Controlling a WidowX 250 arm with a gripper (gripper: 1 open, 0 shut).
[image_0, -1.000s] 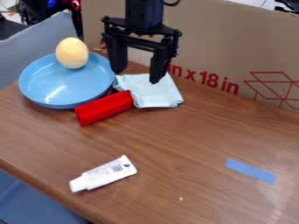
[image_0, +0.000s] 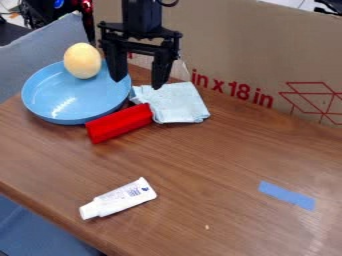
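Observation:
My black gripper (image_0: 139, 66) hangs open above the back of the wooden table, over the right part of a blue plate (image_0: 54, 98) and a folded pale cloth (image_0: 181, 104), with nothing seen between its fingers. A yellow egg-shaped object (image_0: 82, 60) is at the back of the plate. A red block (image_0: 119, 123) lies in front of the cloth. A white tube (image_0: 116, 199) with blue print lies near the front left of the table.
A cardboard panel (image_0: 274, 75) with red lettering stands along the back. A strip of blue tape (image_0: 286, 196) is on the right. Grey and blue fabric lies beyond the left edge. The middle and right tabletop are clear.
My gripper has moved to the left, toward the plate and the yellow object. The objects on the table have not moved.

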